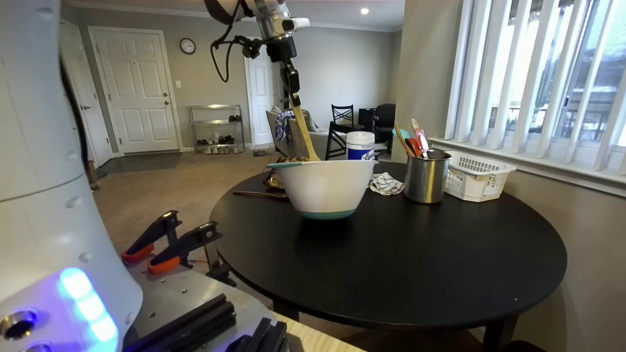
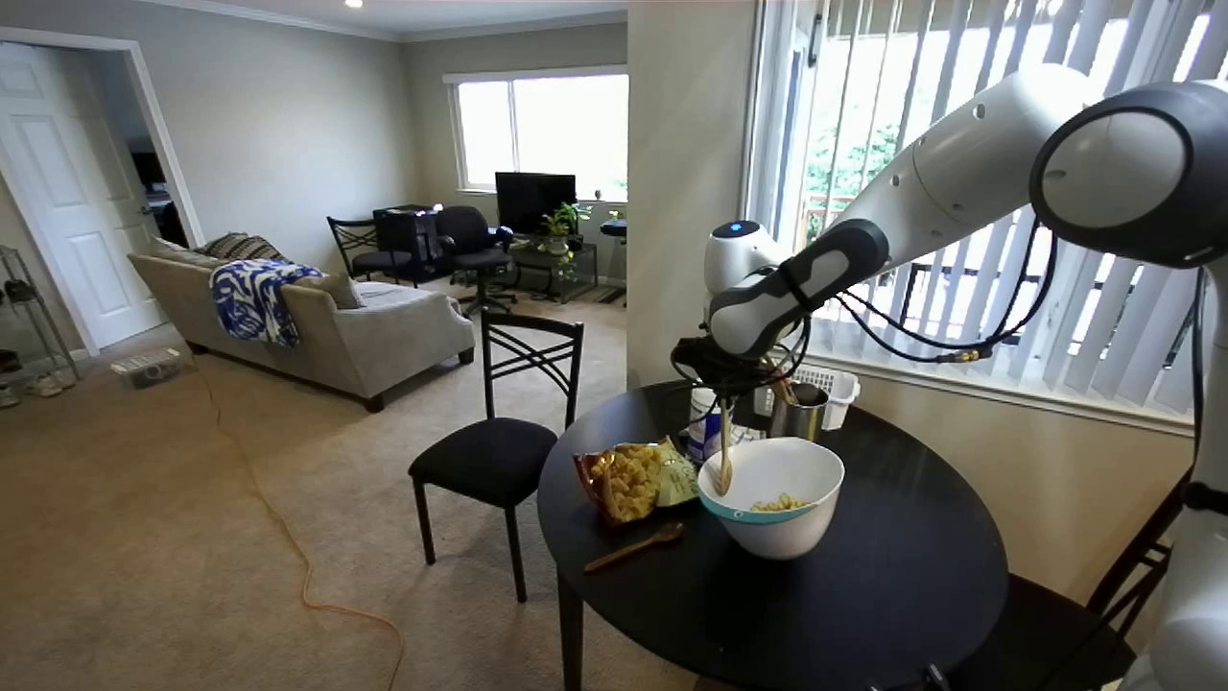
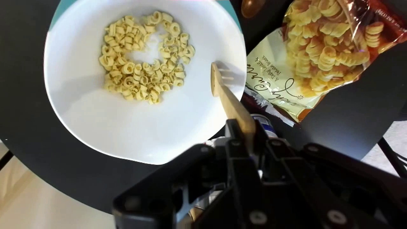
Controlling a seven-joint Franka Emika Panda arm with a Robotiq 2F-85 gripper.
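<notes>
My gripper (image 1: 296,100) is shut on the handle of a wooden utensil (image 3: 233,105), which slants down into a white mixing bowl (image 2: 768,530) with a teal rim. In the wrist view the utensil's slotted head lies against the bowl's inner wall, on the side nearest the snack bag. Pale curled pasta pieces (image 3: 131,74) form a ring around a bare patch on the bowl's floor. From exterior view 1 the bowl appears tipped away, its teal base showing and its inside hidden. My fingers are above the rim.
Beside the bowl lie an open snack bag (image 2: 630,482) and a wooden spoon (image 2: 633,548). Behind stand a white-and-blue tub (image 1: 360,145), a cloth (image 1: 387,184), a metal utensil pot (image 1: 426,179) and a white basket (image 1: 478,176). The table's near right is clear.
</notes>
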